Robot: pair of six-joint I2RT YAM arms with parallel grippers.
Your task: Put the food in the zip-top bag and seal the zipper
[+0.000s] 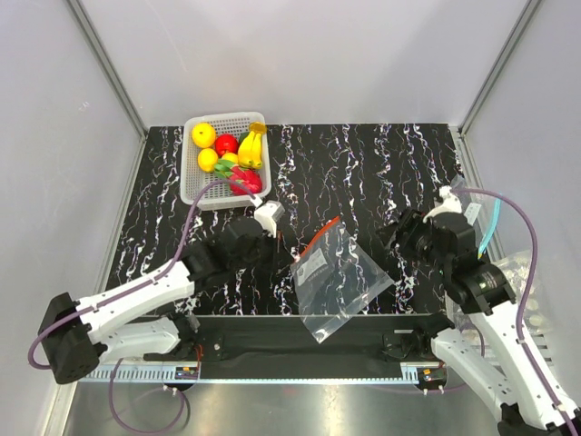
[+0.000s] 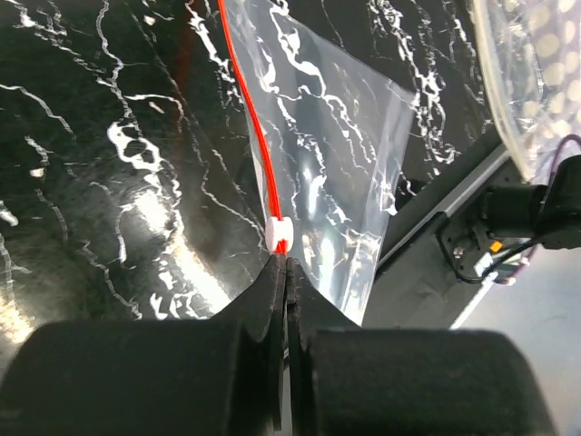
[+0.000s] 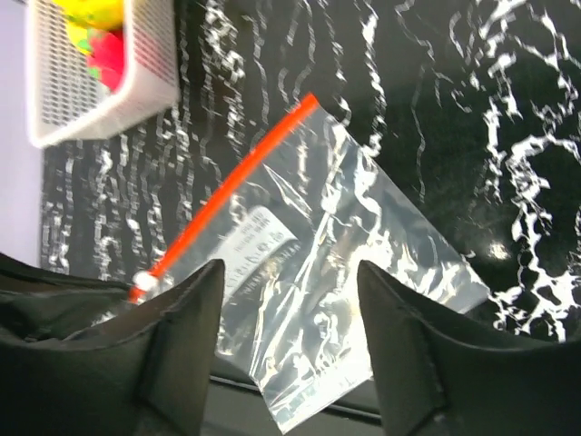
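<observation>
A clear zip bag (image 1: 340, 278) with a red zipper strip (image 3: 231, 182) lies spread over the front middle of the dark marble table, one corner past the front edge. My left gripper is shut at the white slider (image 2: 278, 234) at the strip's near end. My right gripper stands open above and right of the bag, nothing between its fingers. The food, including oranges (image 1: 203, 135), a red apple (image 1: 226, 144), bananas (image 1: 252, 147) and a dragon fruit (image 1: 245, 180), sits in the white basket (image 1: 189, 189).
More clear bags (image 1: 513, 300) lie at the table's right side and beyond, partly behind the right arm. The back middle of the table (image 1: 345, 154) is bare.
</observation>
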